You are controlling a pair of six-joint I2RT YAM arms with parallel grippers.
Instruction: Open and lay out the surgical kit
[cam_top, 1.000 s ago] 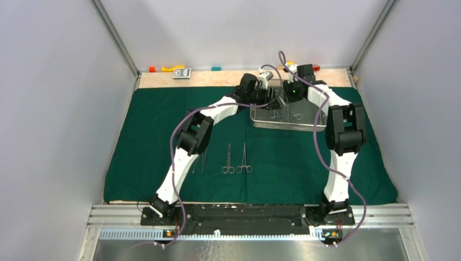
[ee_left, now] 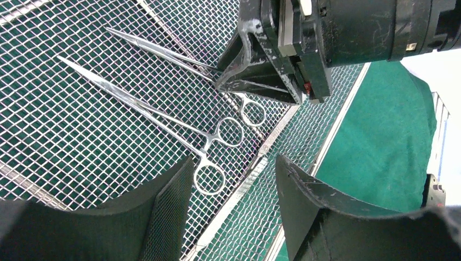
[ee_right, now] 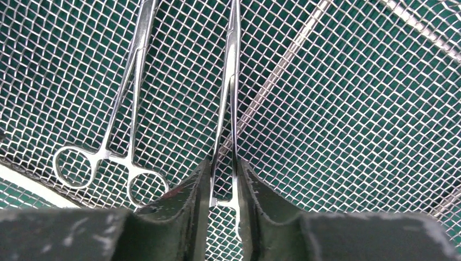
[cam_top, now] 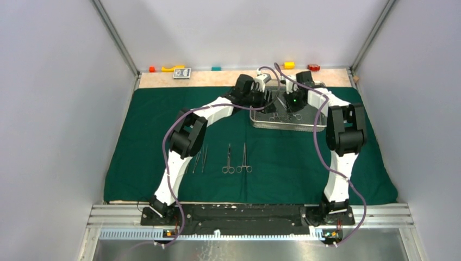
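Observation:
Two slim ring-handled steel instruments lie on the mesh floor of the wire tray (cam_top: pixel 288 129). My left gripper is over the ring end of the nearer instrument (ee_left: pixel 122 96), fingers wide apart and nothing between them. My right gripper is low at the other instrument (ee_right: pixel 232 62), one finger on each side of its shanks just above the rings. The gap there is narrow; whether the fingers press on the shanks is unclear. On the green cloth, scissors (cam_top: pixel 228 162), another ring-handled instrument (cam_top: pixel 244 162) and tweezers (cam_top: pixel 204 159) lie in a row.
Both arms reach into the tray close together; the right gripper's black body (ee_left: pixel 272 60) shows near the left fingers. Small coloured items and a framed picture (cam_top: pixel 182 73) stand along the back ledge. The front-right green cloth (cam_top: pixel 277 168) is bare.
My right gripper has come down and slightly towards the front, onto the instrument in the tray. The left arm shifted a little to the left early on, its gripper staying at the tray's left side.

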